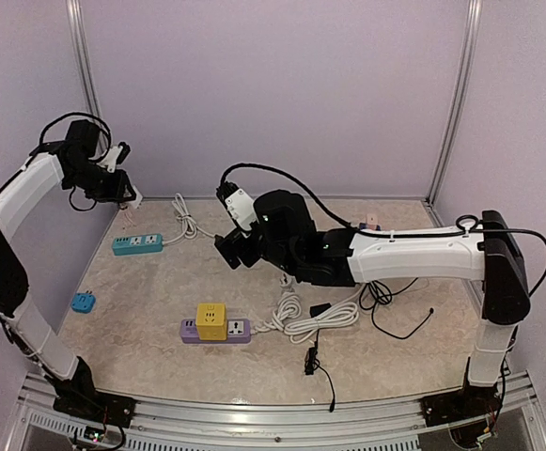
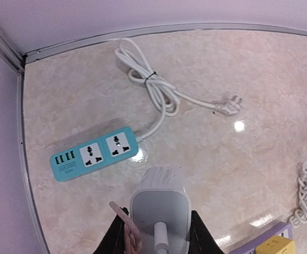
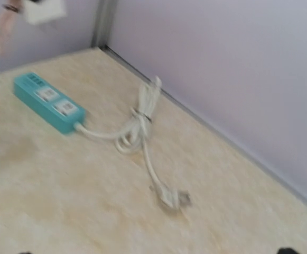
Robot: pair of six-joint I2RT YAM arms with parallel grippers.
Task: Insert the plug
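A white plug block (image 2: 161, 203) sits between the fingers of my left gripper (image 1: 128, 195), which is shut on it above the back left of the table. Its cable end points toward the left wrist camera, with a pinkish cord beside it; the prongs are hidden there. Below and ahead lies the teal power strip (image 2: 94, 153), its two sockets facing up and free. My right gripper (image 1: 229, 254) hangs over the middle, open and empty; only its fingertips (image 3: 288, 251) show at the bottom of the right wrist view.
The teal strip's coiled white cord and its plug (image 2: 229, 106) lie to its right. A yellow cube socket (image 1: 211, 320) sits on a purple power strip (image 1: 239, 331) in front. A blue adapter (image 1: 83, 302) lies at left. White and black cables fill the right-centre.
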